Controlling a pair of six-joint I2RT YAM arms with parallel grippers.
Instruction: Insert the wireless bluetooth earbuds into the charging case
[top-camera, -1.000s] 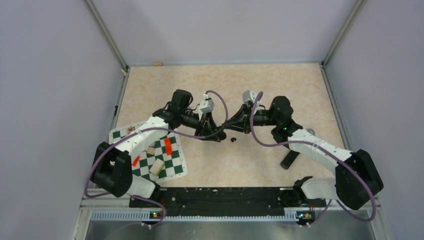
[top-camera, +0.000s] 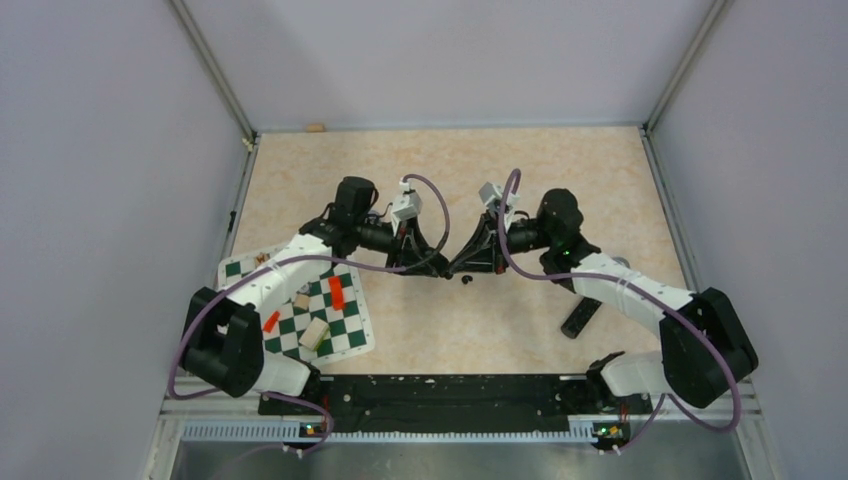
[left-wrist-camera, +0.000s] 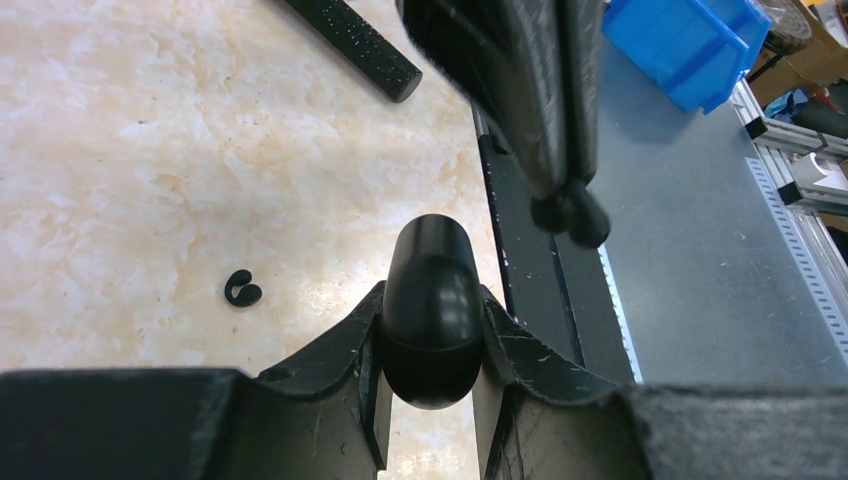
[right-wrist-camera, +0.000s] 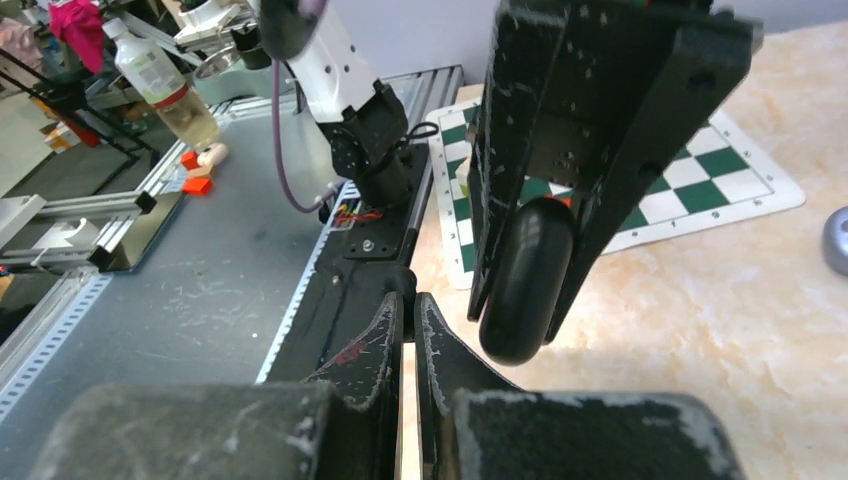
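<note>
In the left wrist view, the glossy black charging case (left-wrist-camera: 432, 290) is clamped upright between the fingers of my left gripper (top-camera: 438, 268). Whether its lid is raised cannot be told. My right gripper (top-camera: 455, 271) is closed at the tips on a small black earbud (right-wrist-camera: 400, 280), whose rounded ends stick out past the fingers. In the left wrist view this earbud (left-wrist-camera: 588, 218) hangs to the right of the case, apart from it in the picture. Another C-shaped black earbud (left-wrist-camera: 243, 290) lies on the table, and the top view also has it below the right fingers.
A green-and-white checkered board (top-camera: 350, 325) with small blocks lies at the left. On the right of the table is a black cylinder (top-camera: 581, 317), beside the right arm. The table's front middle and back are bare.
About a second ago the tips of my right gripper were farther up in the top view; now they are lower and close to the case's end. The left arm has shifted only slightly.
</note>
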